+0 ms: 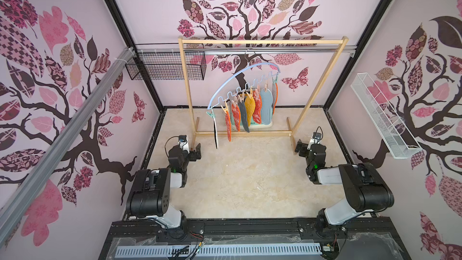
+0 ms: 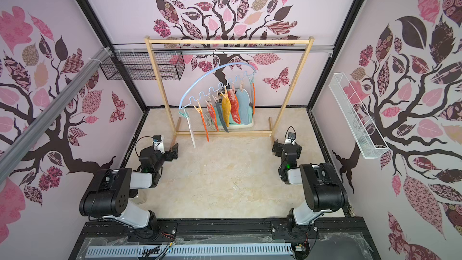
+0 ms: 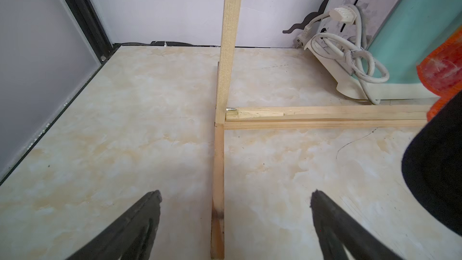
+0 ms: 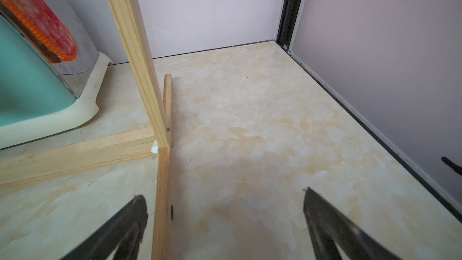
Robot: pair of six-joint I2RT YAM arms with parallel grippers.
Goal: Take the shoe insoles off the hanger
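A light-blue hanger [image 1: 230, 80] hangs tilted from the wooden rack, its left end lower than its right. Clipped along it are several insoles: a yellow one [image 1: 249, 107], a dark grey one [image 1: 243, 114], a red one [image 1: 257, 107] and a black-and-white one [image 1: 215, 130] lowest at the left. The black insole [image 3: 435, 161] also enters the left wrist view at the right edge. My left gripper is open and empty, left of the hanger. Well to the right of it, my right gripper stands open too, only floor and the rack's wooden foot showing between its fingers.
The wooden rack [image 1: 264, 42] has upright posts and a low crossbar [image 2: 226, 133]. Behind it stands a turquoise appliance [image 3: 409, 38] with a coiled white cable. A black wire basket [image 1: 168, 65] and a white one [image 1: 387, 115] hang at the sides. The front floor is clear.
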